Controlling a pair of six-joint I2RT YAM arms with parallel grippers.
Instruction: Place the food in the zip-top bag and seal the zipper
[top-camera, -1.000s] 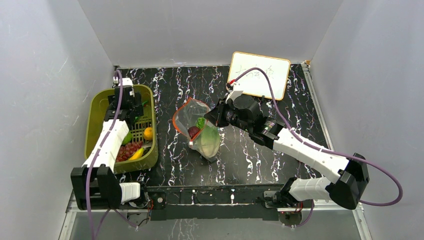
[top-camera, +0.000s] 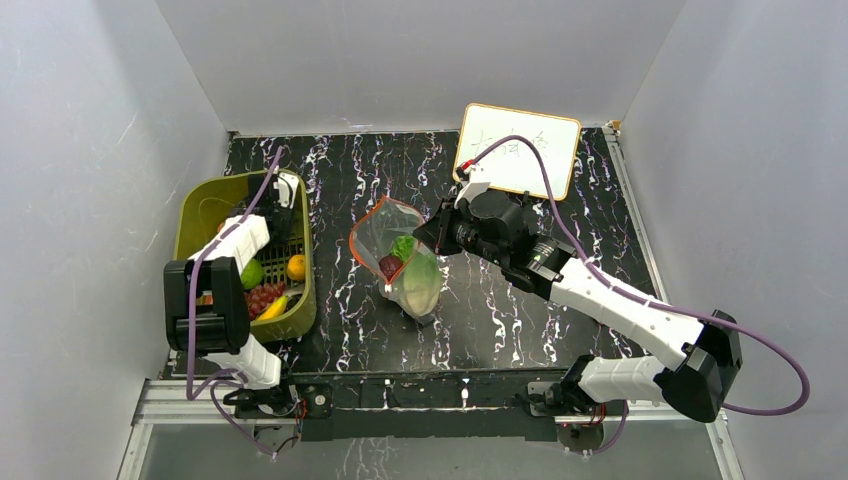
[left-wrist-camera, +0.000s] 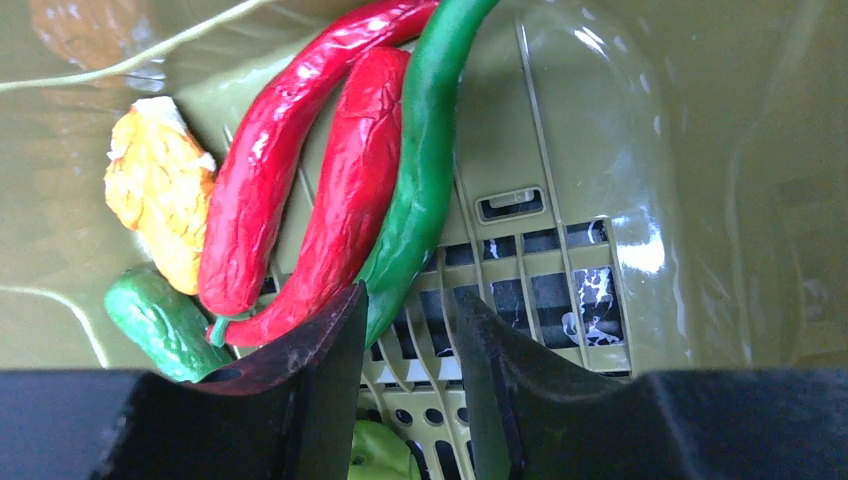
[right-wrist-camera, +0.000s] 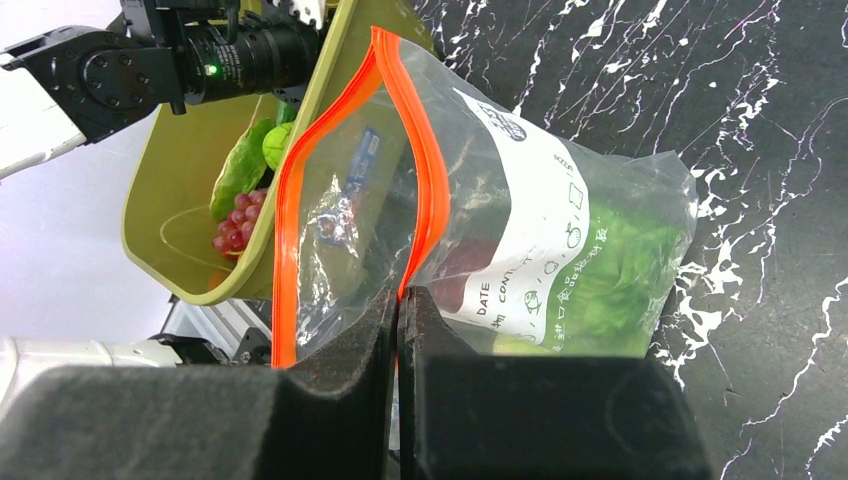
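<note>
The zip top bag stands on the table with orange-edged mouth, holding leafy greens and a dark red item. My right gripper is shut at that orange rim. My left gripper is down inside the green basket, fingers apart over a green pepper, beside two red peppers, a yellow food piece and a short green item. Whether anything is between its fingertips is unclear; the pepper appears to lie beneath them.
Grapes, a banana and an orange lie in the basket. A whiteboard lies at the back right. The table between basket and bag, and right of the bag, is clear.
My left arm has swung toward the right within the basket, its wrist shifting from the back left toward the basket's right side. The right arm and bag are nearly unchanged.
</note>
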